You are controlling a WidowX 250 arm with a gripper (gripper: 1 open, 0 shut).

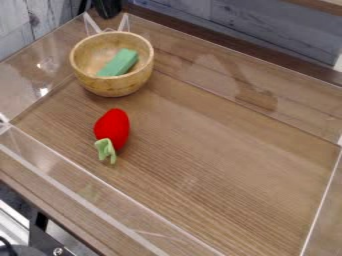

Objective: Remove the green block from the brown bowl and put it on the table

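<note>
The brown bowl (87, 84) stands near the upper left of the table. Inside it lies the green block (120, 62), tilted against the right part of the bowl. My dark gripper (107, 14) is at the top edge of the camera view, beyond the bowl and clear of the block. Most of the gripper is cut off by the frame, so how its fingers stand is unclear.
A red toy vegetable with a green tip (115, 126) lies on the table below the bowl. The wooden table (241, 150) is bare across the middle and right. Walls border it at the back and left.
</note>
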